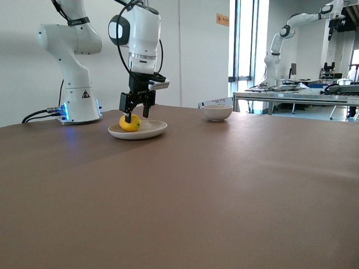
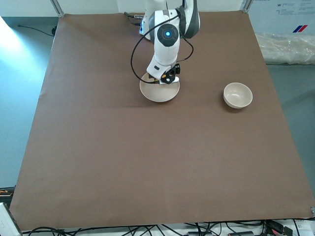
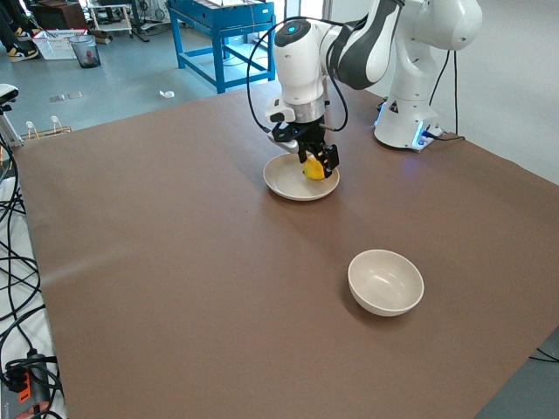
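Note:
A yellow lemon-like fruit (image 1: 132, 125) rests on a shallow white plate (image 1: 154, 128). My gripper (image 1: 136, 115) is lowered over the plate with its black fingers around the fruit; whether they are closed on it is unclear. In the right view the fruit (image 3: 312, 170) shows beside the fingers on the plate (image 3: 286, 183); in the left view the plate (image 2: 159, 96) is partly hidden under my arm. A white bowl (image 2: 237, 95) stands apart to the right in the left view, empty.
The brown table (image 2: 157, 162) is otherwise clear, with wide free room toward the front. Cables and equipment lie beyond its edge. A white wall stands behind my arm's base.

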